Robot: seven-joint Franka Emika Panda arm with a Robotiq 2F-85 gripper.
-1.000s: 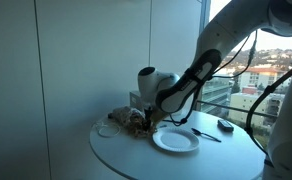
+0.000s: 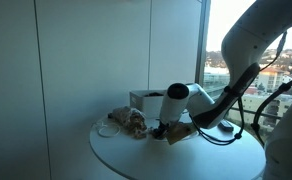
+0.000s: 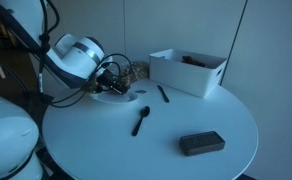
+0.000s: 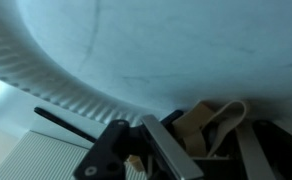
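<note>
My gripper [image 3: 114, 82] is low over a white plate [image 3: 104, 98] at the left of the table in exterior view 2. In the wrist view the plate's ribbed rim [image 4: 71, 78] curves past the gripper, whose fingers stand close together. A tan, curled strip [image 4: 229, 118] shows around the fingertips there; whether it is gripped or part of the gripper, I cannot tell. From exterior view 1, the arm covers most of the plate. A crumpled brown bag [image 2: 128, 118] lies on the table just beyond.
Behind stands a white bin [image 3: 186, 72] with dark contents. A black spoon [image 3: 141, 120], a dark knife-like utensil [image 3: 164, 94] and a dark grey block [image 3: 201, 143] lie on the table [image 3: 116, 150]. The front middle is clear.
From above the brown bag, my gripper has moved toward the plate and come down over it. The arm now hides the plate in exterior view 1.
</note>
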